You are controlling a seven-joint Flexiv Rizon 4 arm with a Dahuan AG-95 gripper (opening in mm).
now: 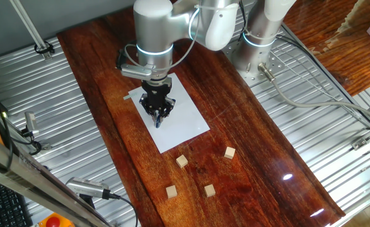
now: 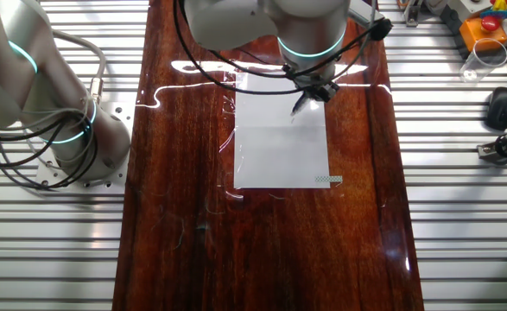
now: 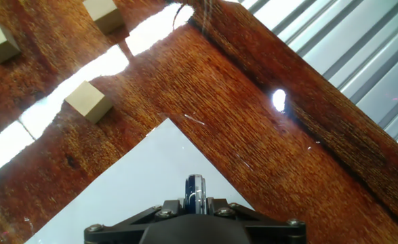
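My gripper (image 1: 157, 118) hangs over the white sheet of paper (image 1: 183, 116), pointing down. Seen from the wrist, its two fingers (image 3: 190, 193) stand close together at the bottom middle, so it is shut; nothing distinct shows between them. Whether the tips touch the paper I cannot tell. Several small pale wooden cubes lie on the dark wooden table beyond one edge of the sheet. The nearest cube (image 1: 182, 161) is close to the paper's corner; another cube (image 1: 229, 152) lies to its right. In exterior view 2 the arm covers part of the sheet (image 2: 281, 155).
A small checkered strip (image 2: 328, 179) lies at the sheet's corner. Open wooden tabletop (image 1: 254, 183) surrounds the paper and cubes. Slatted metal surfaces (image 1: 52, 113) flank the board. At the left, a camera (image 1: 87, 187) on a mount stands beside the board's edge.
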